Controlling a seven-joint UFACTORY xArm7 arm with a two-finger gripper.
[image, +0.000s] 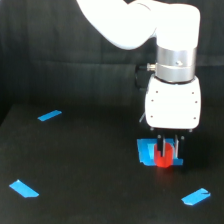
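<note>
A small red object (163, 159) stands on a blue square (146, 151) at the right of the dark table. Just above it, pointing down, is my white gripper (168, 146), its dark fingers at the red object's upper part. Whether the fingers press on it cannot be made out at this size. Part of the red object and of the blue square is hidden behind the fingers.
Strips of blue tape lie on the table: one at the far left (49, 115), one at the near left (23, 188) and one at the near right (196, 197). The middle and left are clear. A dark curtain (60, 60) hangs behind.
</note>
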